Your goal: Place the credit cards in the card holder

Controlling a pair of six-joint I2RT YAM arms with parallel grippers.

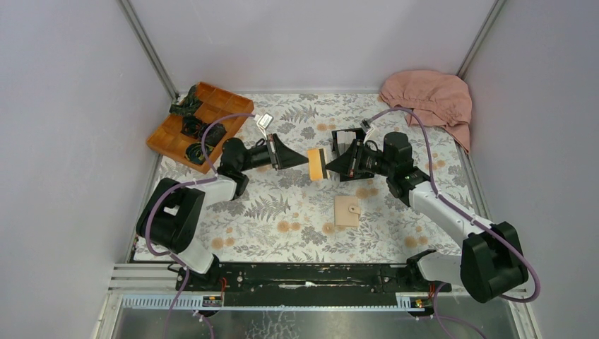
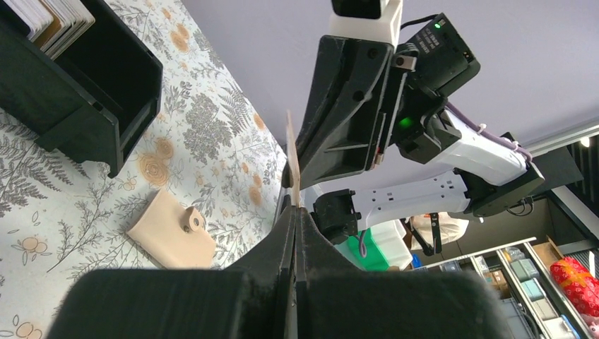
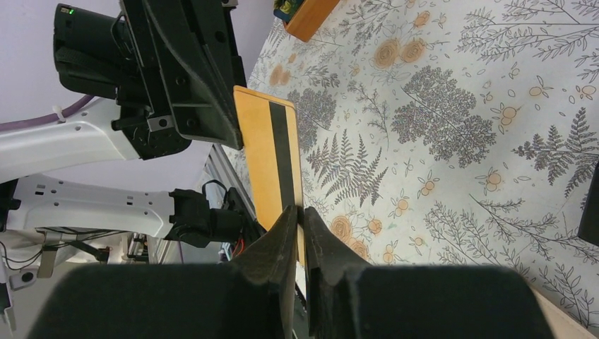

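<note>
A yellow card with a dark stripe [image 1: 315, 164] is suspended above the table between my two grippers. My left gripper is shut on one edge of it; the card appears edge-on as a thin strip in the left wrist view. At the opposite, striped side, my right gripper has its fingers slightly parted around the card's edge. The beige card holder [image 1: 347, 211] lies closed on the table, its snap tab [image 2: 193, 219] showing. Part of the card's lower portion is hidden behind the right fingers in the right wrist view.
A black box [image 2: 116, 106] with several upright cards [image 2: 67, 28] stands partly beneath my right gripper. An orange tray [image 1: 161, 134] with dark cables sits at the back left, pink cloth [image 1: 428, 100] at the back right. The front left table area is clear.
</note>
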